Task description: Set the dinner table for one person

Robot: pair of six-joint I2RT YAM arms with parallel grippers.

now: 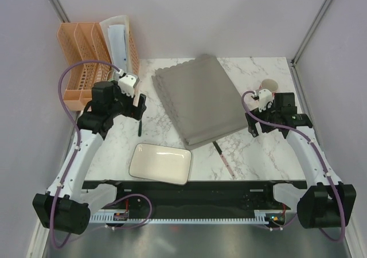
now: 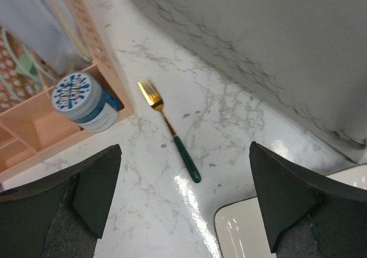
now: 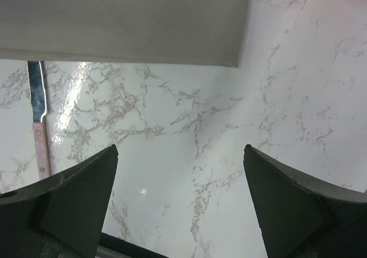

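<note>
A fork (image 2: 169, 126) with gold tines and a dark green handle lies on the marble table. Over it hangs my left gripper (image 1: 138, 107), open and empty; in the left wrist view the fork lies beyond the gap between its fingers. A knife (image 3: 39, 114) with a pinkish handle lies right of the plate, its blade tip at the mat's edge. My right gripper (image 1: 253, 125) stands open above bare marble by the mat's lower right corner. The grey placemat (image 1: 198, 97) lies skewed in the middle. A cream rectangular plate (image 1: 160, 163) sits near the front edge.
An orange rack (image 1: 74, 43) stands at the back left, with a blue-and-white jar (image 2: 86, 103) in its front compartment. A cup (image 1: 269, 85) is behind the right gripper. Bare marble (image 1: 275, 157) spreads across the right front.
</note>
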